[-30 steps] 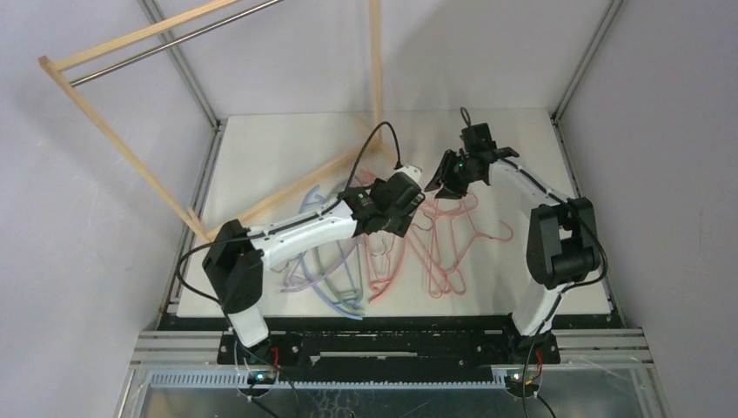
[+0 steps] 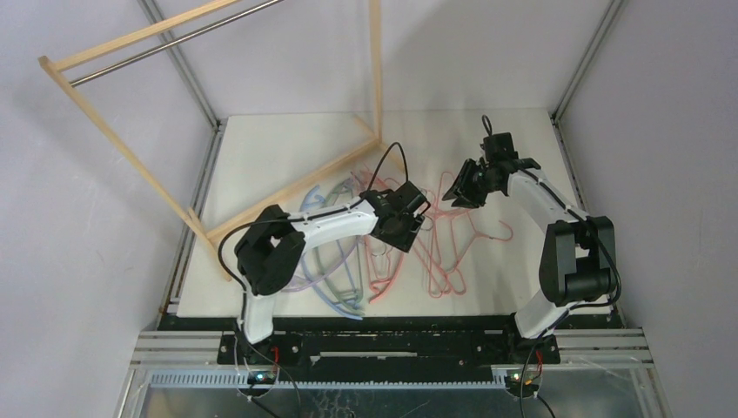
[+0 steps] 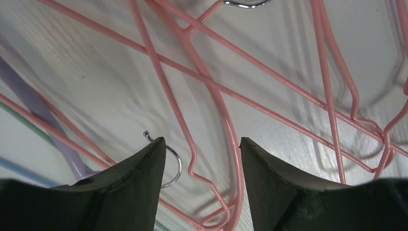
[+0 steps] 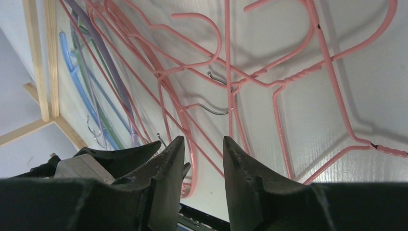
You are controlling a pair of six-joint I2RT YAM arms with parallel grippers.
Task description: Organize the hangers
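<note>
A tangle of pink hangers (image 2: 452,261) with metal hooks covers the middle-right of the white board, with blue (image 2: 331,305), green and purple hangers to its left. My left gripper is over the pink hangers, fingers apart, with hanger wires visible beneath the gap. My right gripper hangs above the pink pile's upper right part, also open, with nothing held between its fingers. Part of the pile is hidden under the left arm in the top view.
A wooden rack (image 2: 126,152) with a steel rail (image 2: 174,43) stands at the left and back, its base bar crossing the board behind the hangers. Bare board (image 2: 544,270) shows along the right side and at the back.
Both arms have shifted rightward since a second ago, the left gripper slightly down in the top view and the right one further right. The hangers look unchanged.
</note>
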